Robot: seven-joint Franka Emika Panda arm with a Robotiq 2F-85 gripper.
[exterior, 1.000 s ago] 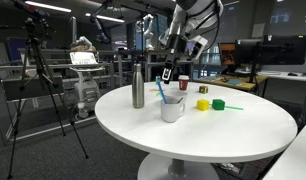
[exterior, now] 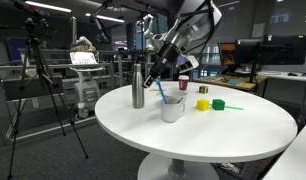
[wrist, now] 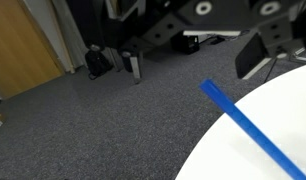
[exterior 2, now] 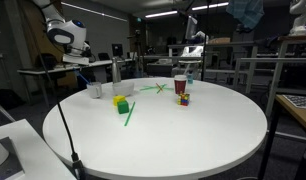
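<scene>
A blue straw [exterior: 161, 92] leans in a white mug [exterior: 174, 111] on the round white table. Just above and beside the straw is my gripper [exterior: 155, 77], by the steel bottle [exterior: 138, 86]. In the wrist view the straw [wrist: 255, 132] runs from the lower right, its tip below the gap between my parted fingers. The gripper stands open and nothing is held. The wrist view does not show the mug.
Yellow block [exterior: 202, 104] and green block [exterior: 218, 104] lie right of the mug, with a green straw [exterior 2: 132, 114] near them. Farther back are a red cup [exterior 2: 180, 84] and a small multicoloured cube [exterior 2: 184, 100]. Much of the table [exterior 2: 213, 130] is clear.
My arm has swung left in the first exterior view, bringing the gripper closer to the bottle. The mug, straw and blocks look unmoved.
</scene>
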